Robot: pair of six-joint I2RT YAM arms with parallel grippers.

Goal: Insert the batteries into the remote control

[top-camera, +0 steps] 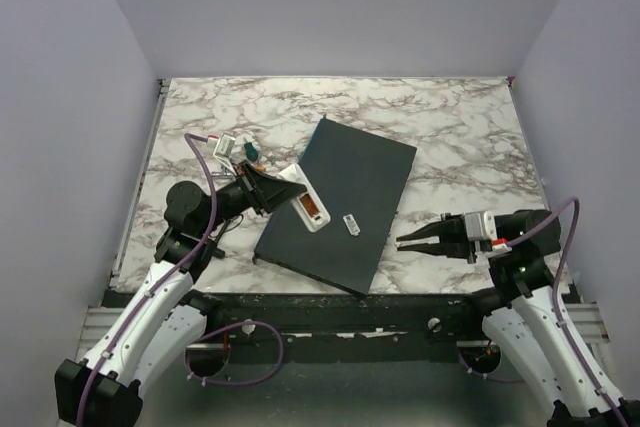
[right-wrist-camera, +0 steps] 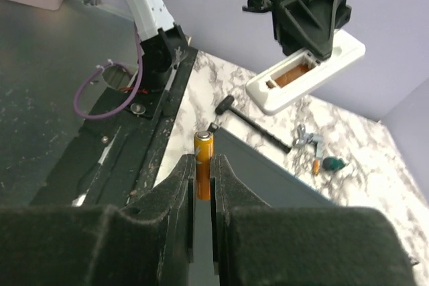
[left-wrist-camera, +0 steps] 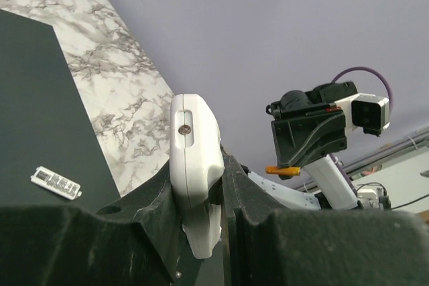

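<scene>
The white remote is raised above the dark mat in my left gripper, shut on it. In the right wrist view it shows its open battery compartment, with orange-brown inside. My right gripper is shut on an orange battery, held upright in that view at the right of the table, apart from the remote. A small white piece, perhaps the remote's cover, lies on the mat.
The dark mat lies at the table's middle. A hammer, a metal tool and a green tool lie at the left of the table. The back right is clear.
</scene>
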